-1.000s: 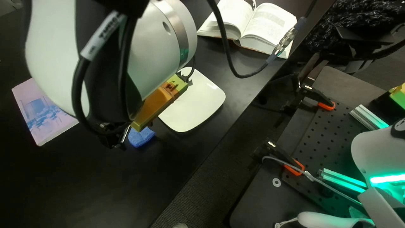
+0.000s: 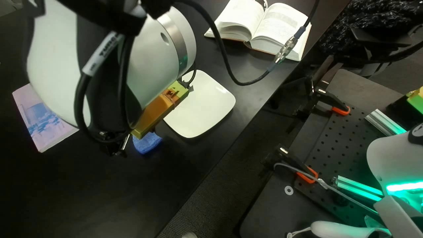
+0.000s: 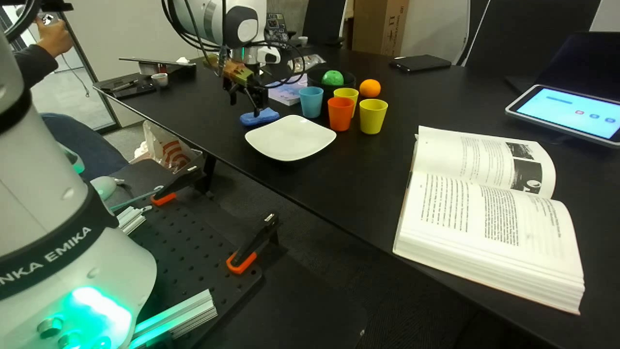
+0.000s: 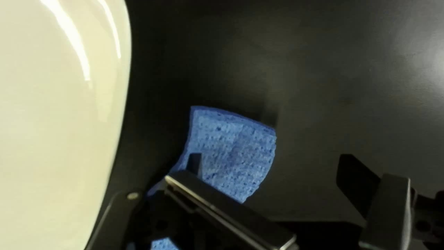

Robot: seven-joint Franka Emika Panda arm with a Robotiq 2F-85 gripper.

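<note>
A blue sponge [image 4: 233, 154] lies flat on the black table beside a white square plate [image 4: 54, 137]. In the wrist view my gripper is open over the sponge. One finger overlaps the sponge's near part and hides some of it; the other finger [image 4: 381, 200] is over bare table. Exterior view 2 shows the gripper [image 3: 244, 105] pointing down close to the sponge [image 3: 259, 117], left of the plate [image 3: 290, 138]. Whether a finger touches the sponge, I cannot tell. The arm covers much of the gripper in exterior view 1.
Behind the plate stand a blue cup [image 3: 311, 102], an orange cup [image 3: 340, 114], yellow cups and a black bowl [image 3: 347, 77] with a green ball. An orange ball [image 3: 370, 88] is nearby. An open book [image 3: 482, 215] lies to the right. Table in front of the sponge is clear.
In exterior view 1 the arm and gripper have shifted slightly left. The sponge and plate are where they were.
</note>
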